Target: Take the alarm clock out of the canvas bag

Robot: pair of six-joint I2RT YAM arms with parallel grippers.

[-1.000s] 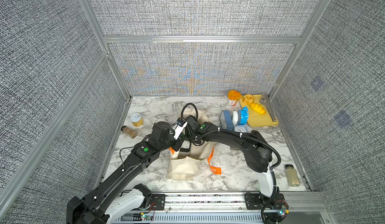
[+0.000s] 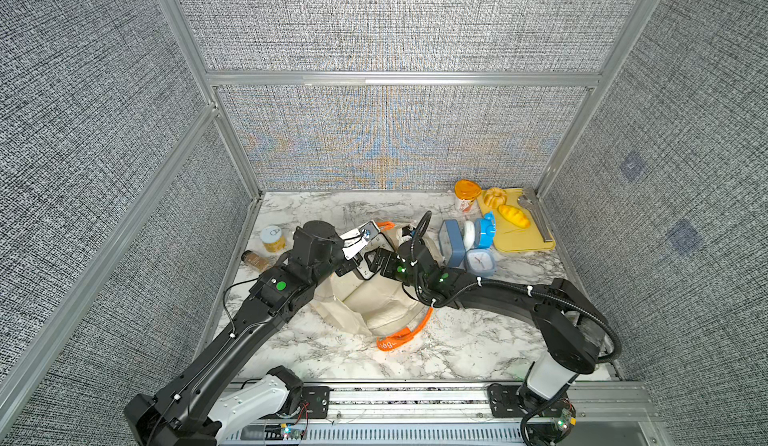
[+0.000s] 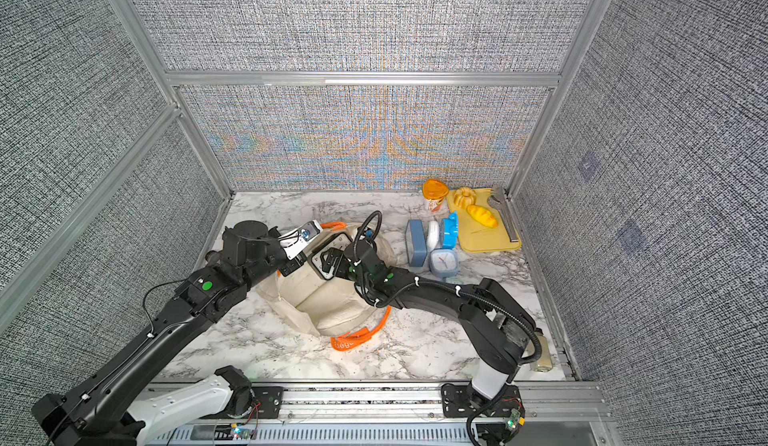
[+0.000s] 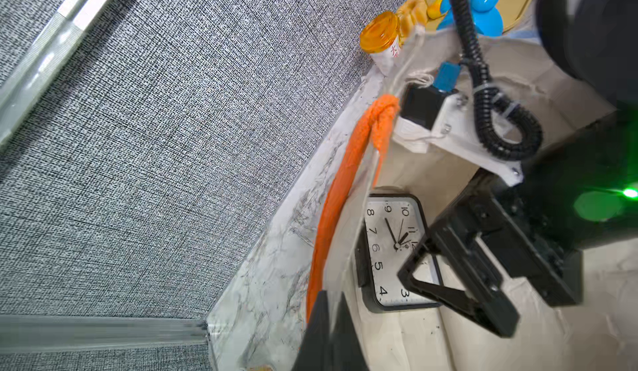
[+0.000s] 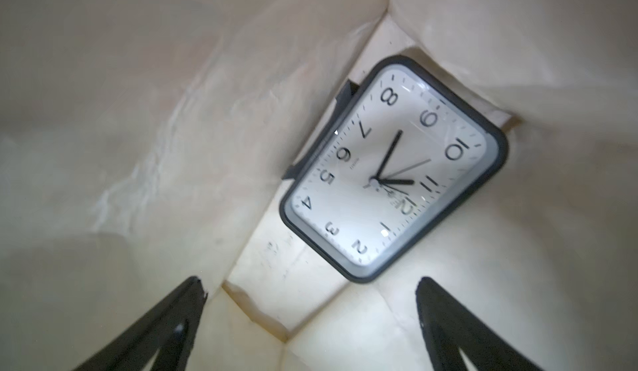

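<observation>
The canvas bag (image 2: 376, 306), cream with orange handles, stands in the middle of the table with its mouth spread. Inside lies the alarm clock (image 5: 392, 171), white-faced with a black rim, face toward the camera in the right wrist view. My left gripper is shut on the bag's rim, close to an orange handle (image 4: 345, 185). Over the bag's mouth, my right gripper stands open, its fingers (image 5: 179, 317) apart and clear of the clock. In the left wrist view, the right gripper's fingers (image 4: 465, 298) overlap part of the clock face.
To the bag's right stand a blue box (image 2: 451, 242), a small pale-blue clock (image 2: 480, 262) and a yellow board (image 2: 524, 239) with toy food. A jar (image 2: 273, 238) and a brown bottle (image 2: 256, 260) sit left. Bare marble lies in front.
The bag's mouth has spread wider, and its front side has shifted. My right arm has swung right and forward, its gripper still by the bag. The left gripper has moved slightly left and away.
</observation>
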